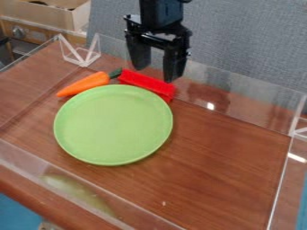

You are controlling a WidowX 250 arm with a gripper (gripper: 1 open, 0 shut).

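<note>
The black gripper [157, 58] is raised at the top centre of the camera view, fingers pointing down and spread, with nothing seen between them. Behind and below it lies a red object [147, 84] on the wooden table. A carrot [85, 84] with a green tip lies left of that. A green plate [113, 126] sits in front of both, clear of the gripper and empty.
Clear low walls edge the table [222, 171], with white brackets [79, 51] at corners. The right half of the tabletop is bare. A cardboard box [42, 13] stands off the table at back left.
</note>
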